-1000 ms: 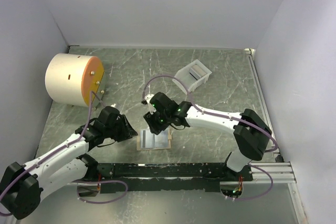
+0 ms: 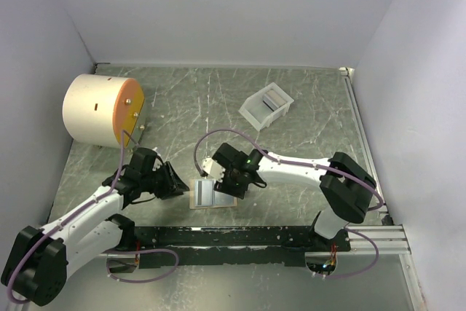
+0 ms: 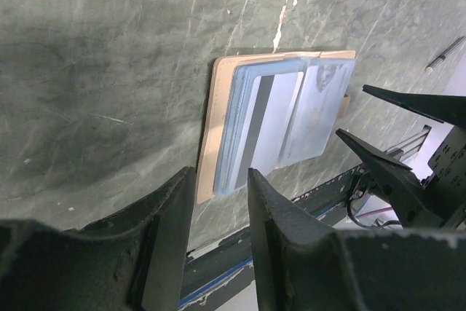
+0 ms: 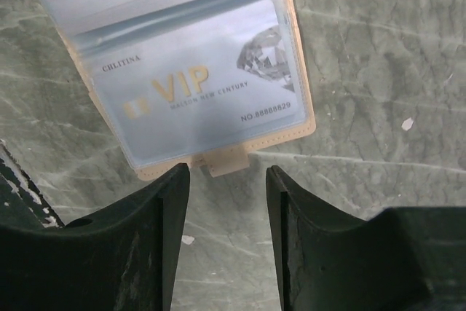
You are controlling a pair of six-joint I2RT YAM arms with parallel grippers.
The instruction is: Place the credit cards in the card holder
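Observation:
The card holder (image 2: 205,194) lies unfolded on the table, with tan edges and clear sleeves. In the left wrist view, a white card with a dark stripe (image 3: 255,123) lies on its near side. A card printed VIP (image 4: 196,85) shows in the other sleeve, beside a tan tab (image 4: 228,161). My left gripper is above the holder's left edge, its fingers parted and empty. Open and empty, my right gripper hovers over the tab side; both its fingers also show in the left wrist view.
At the back right stands a white bin (image 2: 251,111) with cards (image 2: 274,100) inside. A rounded cream box with an orange front (image 2: 122,111) is at the back left. Along the front runs a black rail (image 2: 218,237). The table between bin and box is clear.
My right gripper has come down and to the right over the holder's right side, uncovering more of its left part. My left gripper has shifted slightly left. The holder looks nearly unmoved.

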